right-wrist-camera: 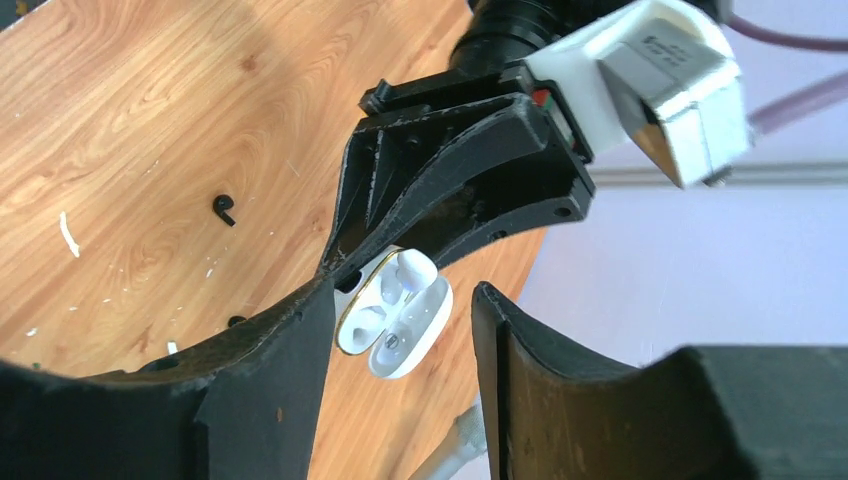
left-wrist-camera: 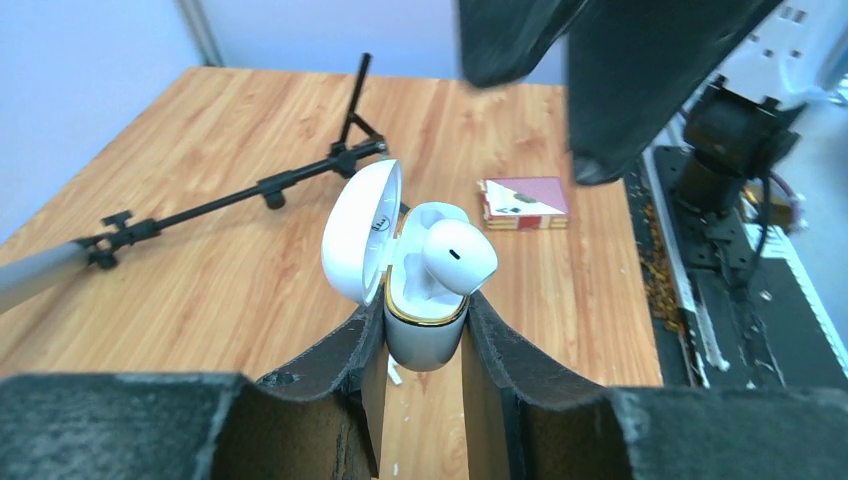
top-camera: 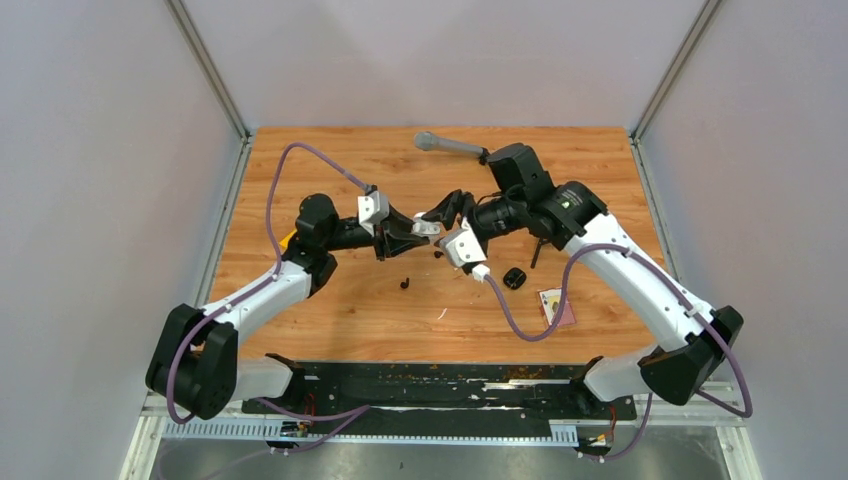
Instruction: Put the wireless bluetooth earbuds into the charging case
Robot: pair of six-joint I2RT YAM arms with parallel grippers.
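My left gripper grips a white charging case with a gold rim, its lid open. A white earbud head shows at the case's top; in the right wrist view a white piece sits at one end, and the other hollow looks empty. My right gripper is open just above and beside the case, nothing between its fingers. A small black earbud lies on the table.
A microphone stand lies at the back. A black case, a card box and small scraps lie on the wooden table.
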